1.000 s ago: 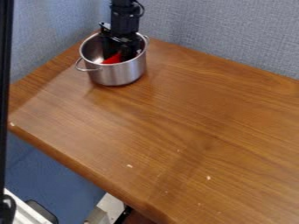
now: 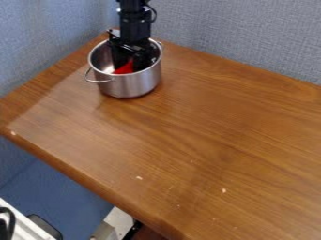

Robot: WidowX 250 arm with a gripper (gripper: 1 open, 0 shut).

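A stainless steel pot (image 2: pixel 126 82) with side handles stands at the back left of the wooden table. My black gripper (image 2: pixel 127 56) reaches down into it from above. A red object (image 2: pixel 124 68) shows inside the pot, just below the gripper. The fingertips are mostly hidden in the pot, so their grip on the red object is unclear.
The wooden table (image 2: pixel 213 150) is bare to the front and right of the pot. Padded blue-grey walls border it at the back and left. A white item (image 2: pixel 28 228) lies off the table at the lower left.
The gripper and the pot have shifted very slightly to the front right.
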